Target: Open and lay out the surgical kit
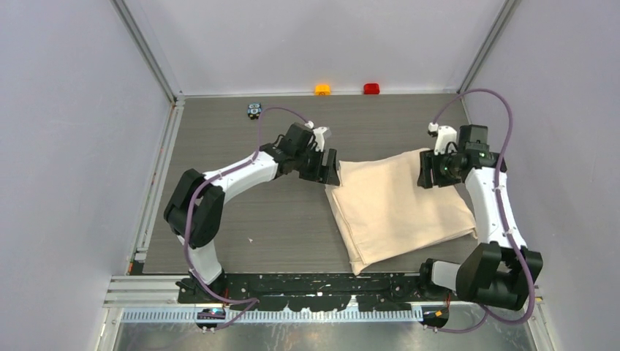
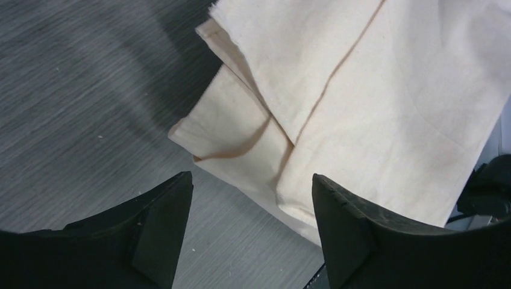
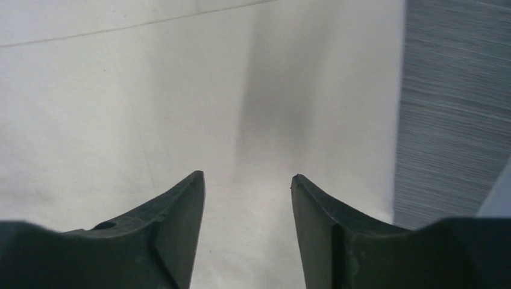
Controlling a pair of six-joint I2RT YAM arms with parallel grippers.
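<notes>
A cream folded cloth kit [image 1: 395, 208] lies on the grey table, slightly skewed at the right half. In the left wrist view its layered, folded corner [image 2: 235, 120] shows. My left gripper [image 1: 327, 167] is over that upper-left corner, its fingers apart [image 2: 252, 180] with nothing held. My right gripper [image 1: 426, 168] hangs over the upper-right part of the cloth, fingers apart [image 3: 247, 179], above a flat stretch of fabric with a seam near the top of its wrist view.
The table's left half [image 1: 219, 131] is bare apart from a small blue object [image 1: 254, 110]. A yellow block [image 1: 322, 90] and a red block [image 1: 371, 88] stand along the back edge. Walls border both sides.
</notes>
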